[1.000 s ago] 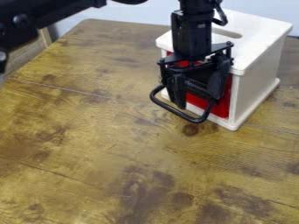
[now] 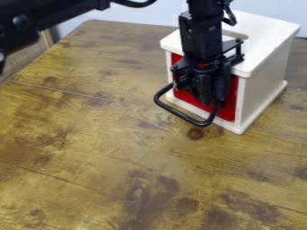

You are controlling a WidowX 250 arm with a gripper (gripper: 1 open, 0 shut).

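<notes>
A white box [image 2: 259, 81] with a red front panel [image 2: 238, 99] stands at the upper right of the view. My black gripper [image 2: 206, 88] hangs in front of its red face, pointing down, with a black looped cable or bar below it near the box's lower front. The fingers are dark, so I cannot make out whether they are open or shut, or what lies between them.
The wooden table [image 2: 96, 144] is clear to the left and in the foreground. A pale wall and a wooden edge show at the back left.
The arm and gripper have shifted slightly, looking a little narrower and nearer the box's red face. The box has stayed in place.
</notes>
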